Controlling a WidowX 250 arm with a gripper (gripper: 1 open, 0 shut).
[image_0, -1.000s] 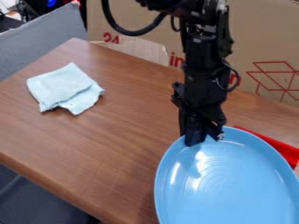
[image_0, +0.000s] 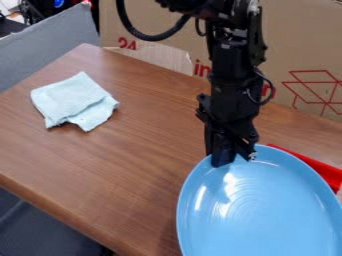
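My black gripper (image_0: 230, 152) points down at the back rim of a large glossy blue plate (image_0: 267, 220), which takes up the lower right of the wooden table. The fingertips are low at that rim and look shut; whether anything thin is between them is hidden. A pale blue folded cloth (image_0: 72, 100) lies on the table at the left, apart from the plate and gripper.
A red object (image_0: 315, 166) sits behind the plate at the right. A cardboard box (image_0: 305, 55) stands along the back, and a grey panel (image_0: 34, 60) borders the table at the back left. The middle-left of the table (image_0: 134, 170) is bare.
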